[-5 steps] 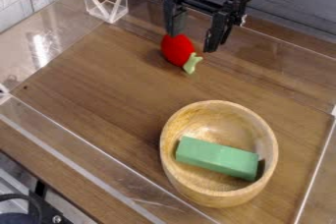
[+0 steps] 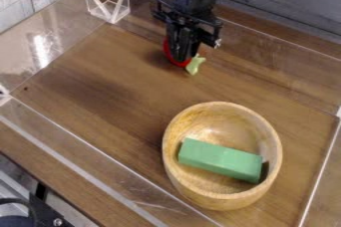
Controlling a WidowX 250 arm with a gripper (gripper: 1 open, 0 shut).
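Observation:
My gripper [image 2: 184, 38] is lowered in the upper middle of the camera view, over a red object with a pale green tip [image 2: 193, 65], which it mostly hides. Its fingers are not around the red object, and they are closed.
A wooden bowl [image 2: 222, 197] at the lower right holds a green block [image 2: 220, 157]. Bare wooden table [image 2: 94, 92] spreads across the middle and left. Clear plastic edging runs along the left side, with a clear bracket [image 2: 107, 7] at the top left.
The gripper has come down over the red object and closed its fingers, looking narrower than before and now covering most of it. The bowl and green block have not moved.

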